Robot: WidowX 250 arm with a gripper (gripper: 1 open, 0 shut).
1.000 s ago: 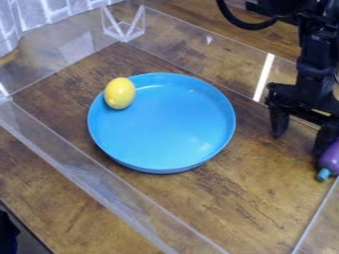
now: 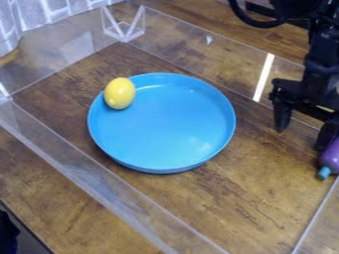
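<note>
A black robot arm (image 2: 318,62) hangs at the right edge, its dark gripper (image 2: 304,107) low over the wooden table, partly cut off by the frame. Below it at the right edge lies a purple object (image 2: 330,157) with a light blue tip, partly out of view. Whether the gripper's fingers are open or shut is not clear.
A blue plate (image 2: 162,134) sits in the middle of the table, with a yellow egg-shaped object (image 2: 121,93) at its upper left rim. Clear plastic walls border the table. The wood (image 2: 225,203) in front of the plate is bare.
The arm and gripper have shifted slightly to the right and up. The plate and yellow object have not moved.
</note>
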